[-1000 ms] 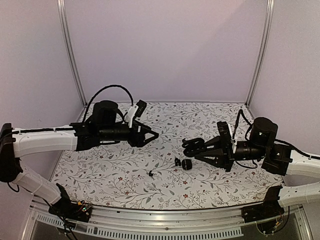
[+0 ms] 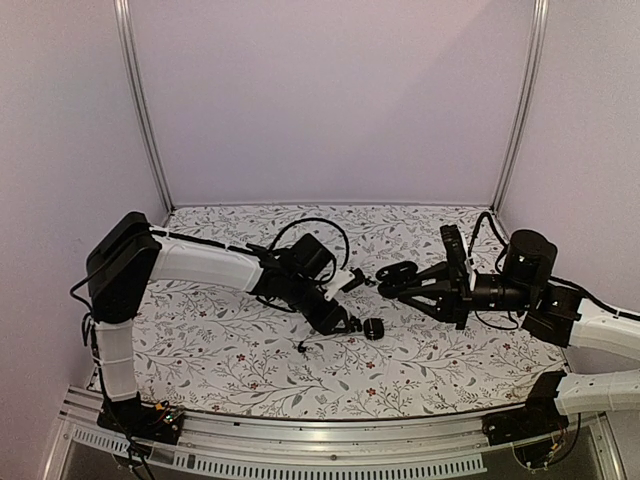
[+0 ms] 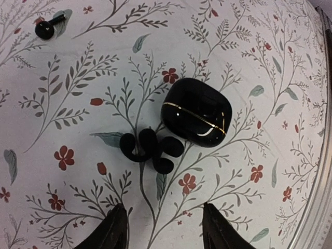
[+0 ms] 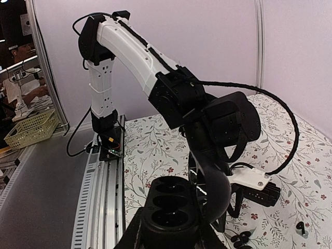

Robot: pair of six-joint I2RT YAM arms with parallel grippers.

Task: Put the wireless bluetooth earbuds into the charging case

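Note:
An open black charging case [image 4: 171, 207], its hollows facing the camera and its lid [image 4: 215, 189] raised, is gripped by my right gripper [image 2: 405, 290], shut on it above the table. In the left wrist view, a clump of black earbuds [image 3: 148, 142] lies beside a closed glossy black case [image 3: 196, 111] with a gold seam. Apart from them lies a single black earbud [image 3: 45, 30]. My left gripper is open, its fingertips spread with nothing between them. It hovers over the cloth near the clump.
A floral cloth [image 2: 240, 375] covers the table, mostly bare at the front and back. Another small dark piece [image 2: 369, 282] shows just left of the held case. The left arm [image 4: 181, 98] stands close to the held case in the right wrist view.
My left arm has swung rightward and down towards the front, reaching the earbuds by the closed case. The right gripper, with the open case, has shifted only slightly.

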